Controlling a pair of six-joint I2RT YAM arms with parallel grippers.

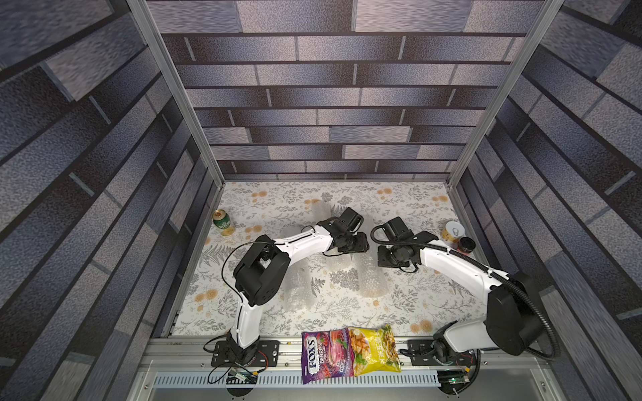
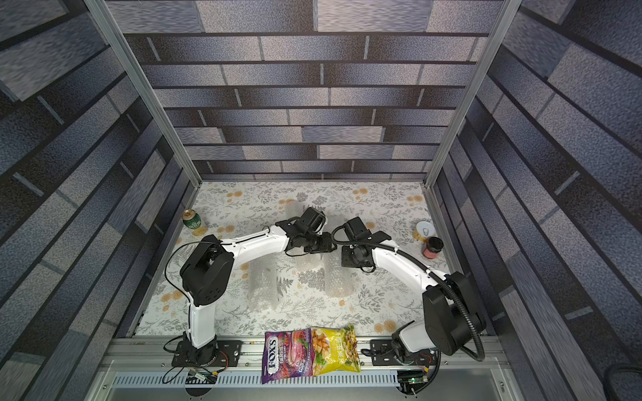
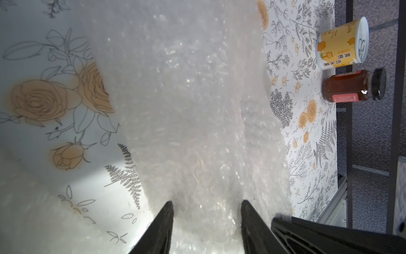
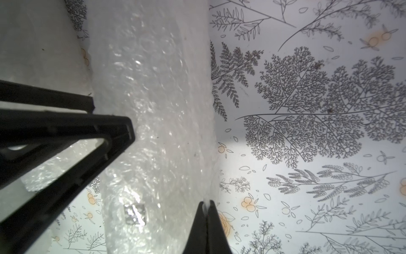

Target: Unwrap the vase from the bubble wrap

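A long bubble wrap bundle (image 1: 371, 280) lies on the table beneath both grippers; the vase cannot be made out inside the cloudy layers. Along its right edge, my right gripper is shut on a thin fold of the bubble wrap (image 4: 156, 105). Fingers apart, my left gripper straddles the bundle (image 3: 186, 110) from the other side. The wrap fills the space between them, and whether they press on it cannot be told. In the left wrist view the right gripper's black fingers (image 3: 329, 237) reach in close by.
More bubble wrap (image 1: 299, 287) lies to the left. A green can (image 1: 222, 222) stands at far left. At right are a yellow can (image 3: 340, 44) and a dark-lidded jar (image 3: 354, 85). Snack bags (image 1: 351, 353) lie at the front edge. The front right tabletop is clear.
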